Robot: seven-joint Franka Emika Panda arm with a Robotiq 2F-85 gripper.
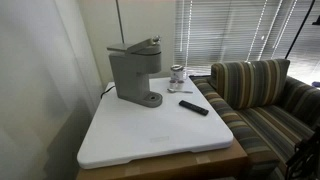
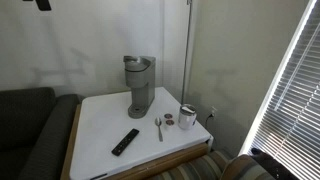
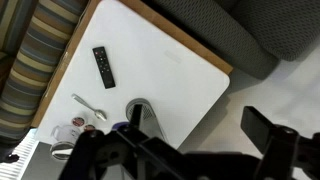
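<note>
My gripper stands open in the wrist view, its two black fingers wide apart and nothing between them. It is high above a white table (image 3: 150, 50). On the table stands a grey coffee maker (image 1: 139, 75), upright towards the back. A black remote control (image 2: 125, 142) lies flat near the front edge. Beside it lies a spoon (image 2: 159, 129), and close by are two small round pods (image 2: 169, 122). A white cup or canister (image 2: 187, 118) stands near the table's corner. In the wrist view, the coffee maker is partly hidden by my gripper.
A striped armchair (image 1: 254, 87) adjoins one side of the table, and a dark grey sofa (image 2: 36, 130) stands by another. Window blinds (image 1: 220, 35) hang behind. The table's front area on the far side of the remote from the spoon is bare.
</note>
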